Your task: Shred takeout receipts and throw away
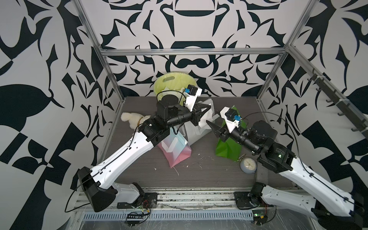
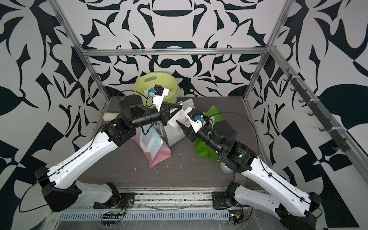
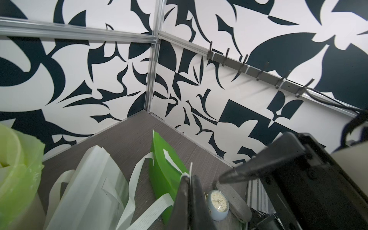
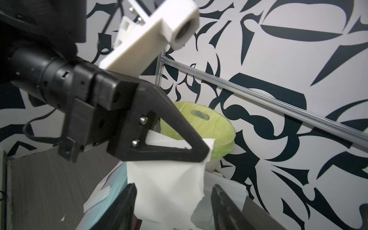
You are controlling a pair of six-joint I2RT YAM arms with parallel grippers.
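Note:
My left gripper [image 1: 206, 108] is shut on a white paper hanging from its tips above the bags; in the left wrist view only a thin white sliver shows at the left fingertips [image 3: 186, 184]. My right gripper is open, a little lower and to the right, facing the paper with its fingertips apart. The yellow-green bin [image 1: 168, 78], lined with plastic, stands at the back behind my left arm, which hides much of its inside.
A pink-blue bag [image 1: 174, 151], pale bags [image 2: 172, 134] and a green bag [image 1: 228, 149] crowd the middle. A round clock [image 1: 248, 165] lies front right; a plush toy [image 1: 130, 118] is at left. Small scraps litter the front floor.

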